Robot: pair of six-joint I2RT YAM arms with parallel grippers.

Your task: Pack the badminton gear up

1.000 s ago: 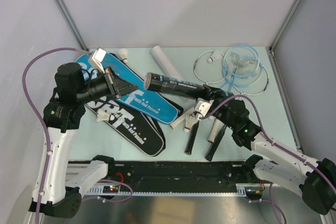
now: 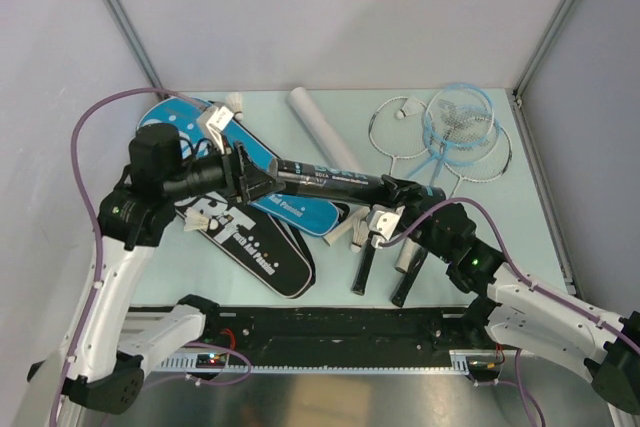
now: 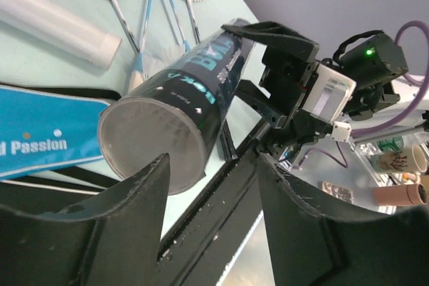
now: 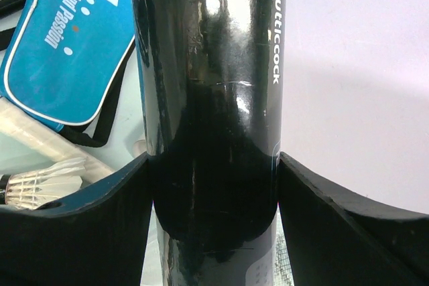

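A black shuttlecock tube (image 2: 330,181) is held above the table, nearly level, with my right gripper shut around it near its right end. My left gripper is open, its fingertips close to the tube's left end. That end is closed by a pale round lid (image 3: 151,144), seen in the left wrist view slightly left of the gap between the fingers. Blue racket bag (image 2: 295,205) and black racket bag (image 2: 262,252) lie overlapped on the left. Rackets (image 2: 462,127) lie at the right, their dark handles (image 2: 405,287) toward the front.
A white roll (image 2: 323,127) lies behind the held tube. Loose shuttlecocks (image 2: 235,103) lie on the table, one at the back left, another on the black bag (image 2: 198,220). Bare table (image 2: 500,237) shows at the right.
My left gripper has moved right, from over the bags to the tube's left end. The tube has dipped slightly at that end; my right gripper still grips it.
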